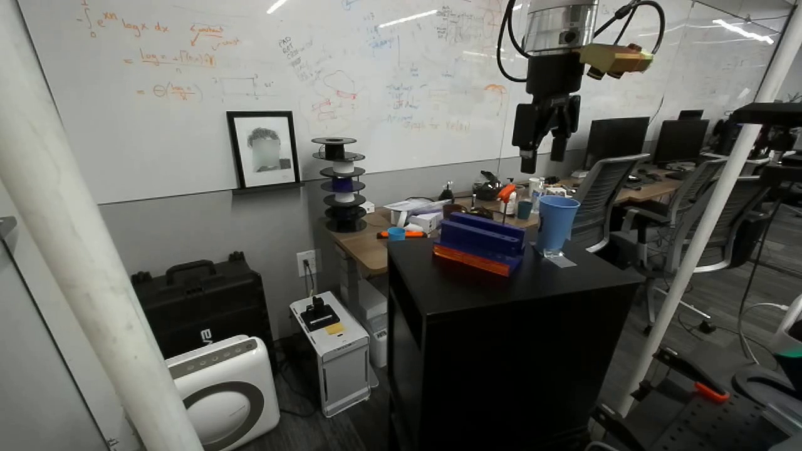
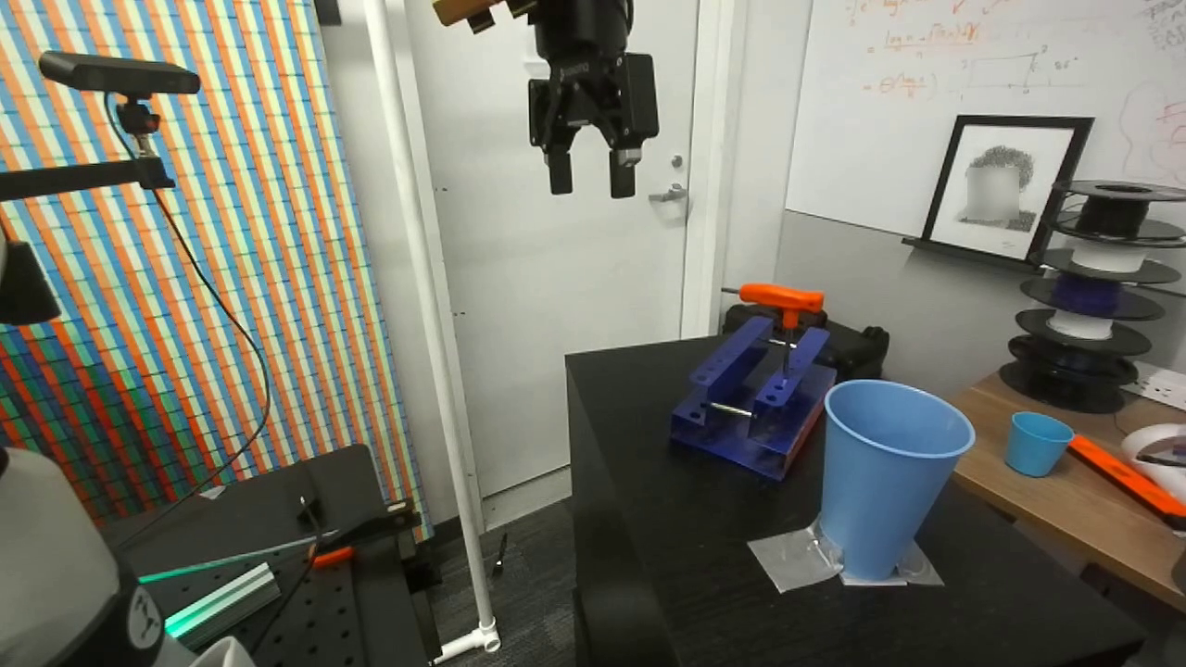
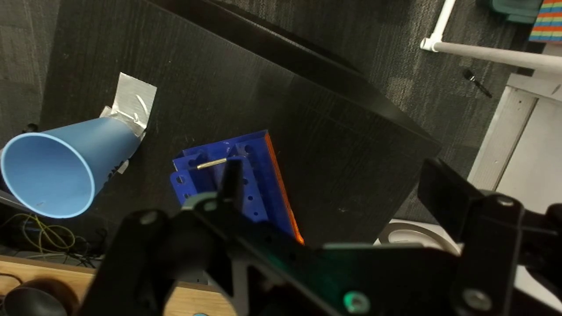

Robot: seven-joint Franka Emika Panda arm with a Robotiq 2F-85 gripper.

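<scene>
High above the black cabinet, my gripper [image 2: 591, 178] stands open with only air between its fingers. Below it on the cabinet top sits a blue rack [image 2: 745, 417] with an orange strip [image 1: 472, 260] along its base. An orange-handled tool [image 2: 781, 296] stands upright in the rack, its thin shaft pointing down; in the wrist view I cannot make it out behind my gripper. Beside the rack, a tall blue cup [image 2: 889, 478] stands upright and empty as far as the wrist view shows inside it. Silvery tape [image 3: 132, 100] fixes its base to the surface.
The black cabinet top [image 1: 451, 293] has bare room beside the rack and drops off at its edges. Behind it is a wooden desk [image 2: 990, 417] with a small blue cup [image 2: 1037, 443] and stacked spools [image 2: 1084, 295]. A white pole [image 2: 428, 278] rises near the cabinet.
</scene>
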